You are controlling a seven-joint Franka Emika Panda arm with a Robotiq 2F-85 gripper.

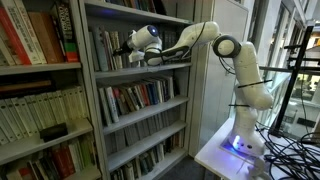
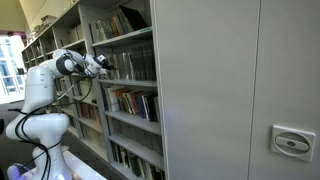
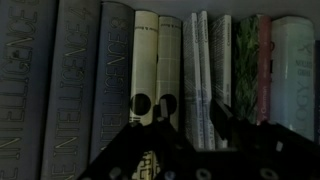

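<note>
My gripper is partly open, its dark fingers low in the wrist view and hard to make out. In front of it stands a row of upright books. Two cream books stand left of the middle, and thin white books are near the fingertips. I cannot tell whether anything touches the fingers. A green book and a red one stand to the right, with dark grey volumes to the left. In exterior view 1, the arm's end is at an upper shelf, the fingertips hard to see.
Tall grey bookshelves hold books on several levels. A shelf board runs below the arm's end. The white arm base stands on a white table, with black cables to its right.
</note>
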